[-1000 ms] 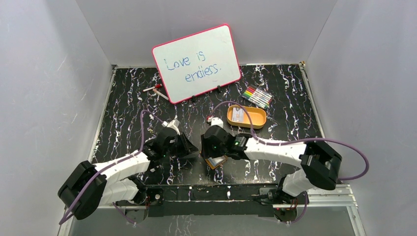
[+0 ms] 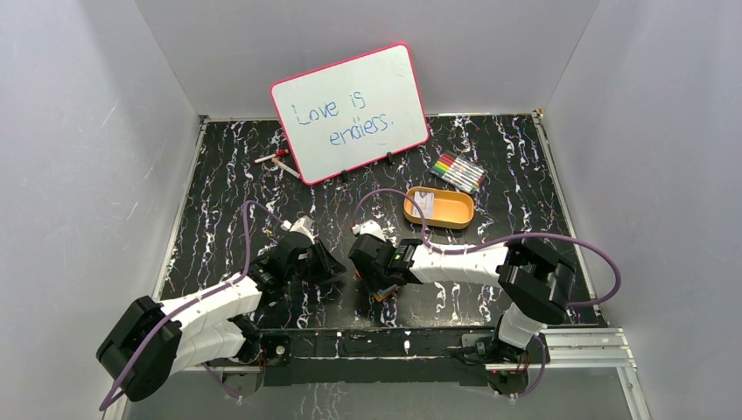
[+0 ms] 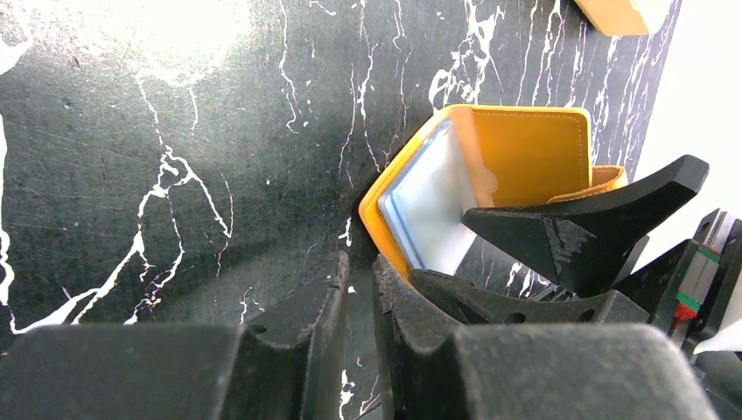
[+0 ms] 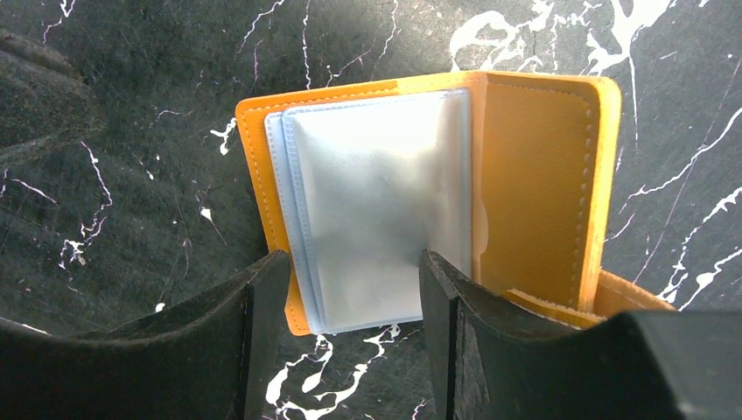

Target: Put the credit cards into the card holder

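Note:
The orange card holder lies opened on the table, its clear sleeves facing up in the right wrist view. Over those sleeves stands my right gripper, open, a finger on either side with no card between them. Most of the holder is hidden under that gripper from above. My left gripper is left of the holder, parted by a narrow gap, nothing in it. White cards lie in the left part of the orange tray; how many is unclear.
Behind are a whiteboard with writing and a pack of coloured markers. Loose pens lie at the board's left edge. Both grippers are close together at the front middle, and the table's left rear has loose pens and part of the whiteboard on it.
My right gripper has shifted a little left and forward, covering more of the holder. The left gripper has drawn slightly left. Both arms moved in the last second.

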